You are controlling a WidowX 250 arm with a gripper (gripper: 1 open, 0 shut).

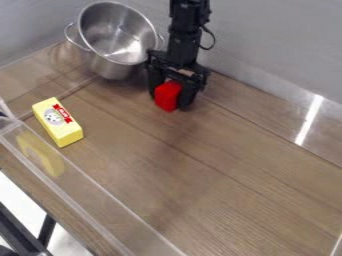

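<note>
My black gripper [174, 88] is low at the back of the wooden table, its fingers around a red object [167, 97]. Whether the fingers are closed tight on it is hard to tell. A steel pot [114, 35] with side handles stands just to the left of the gripper, at the back left corner.
A yellow box [58, 122] with a red-and-white label lies at the left edge, beside a clear plastic rail. The wooden table [214, 180] is bare in the middle and on the right, with walls behind.
</note>
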